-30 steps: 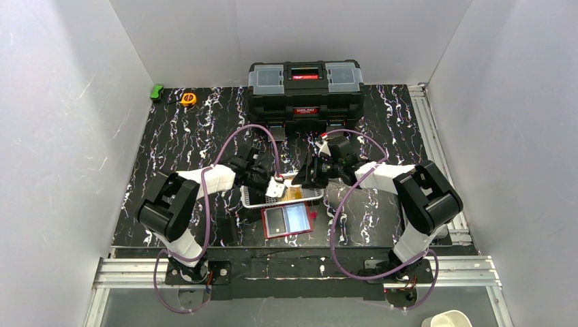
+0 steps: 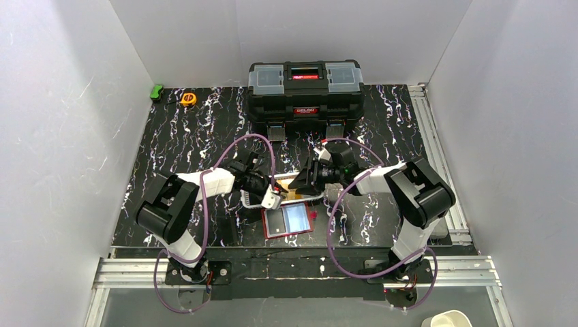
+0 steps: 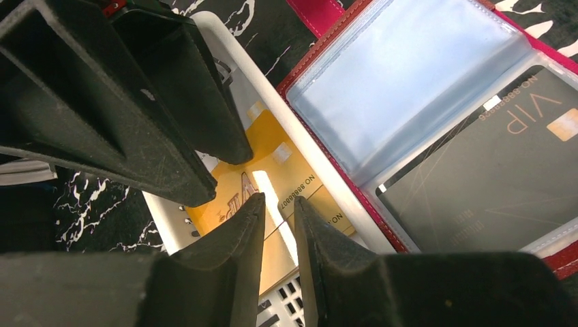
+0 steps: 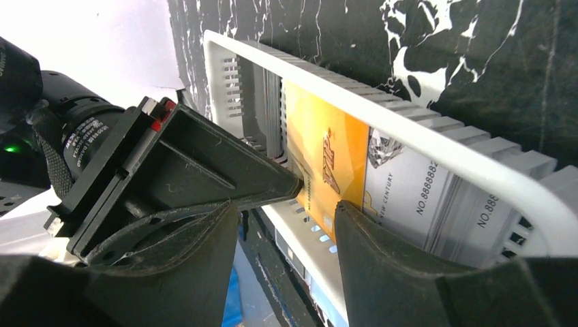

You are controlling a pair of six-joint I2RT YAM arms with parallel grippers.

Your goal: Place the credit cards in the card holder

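The white basket at table centre holds several upright cards. Gold cards stand in its middle, with silver cards beside them and dark cards further along. In front of it lies the open red card holder; a black VIP card shows in one clear pocket, while its blue-white pocket shows no card. My left gripper is open by a narrow gap over the gold cards, its tip close against the gold face in the right wrist view. Wider open, my right gripper hangs over the same cards.
Both grippers crowd closely together above the basket. A black toolbox stands behind it. An orange tape measure and a green object sit at the far left corner. Table to the right of the card holder is clear.
My left gripper has tipped downward and shifted slightly toward the front of the basket. The right one has moved a little left, closer to it. The basket and card holder stay in place.
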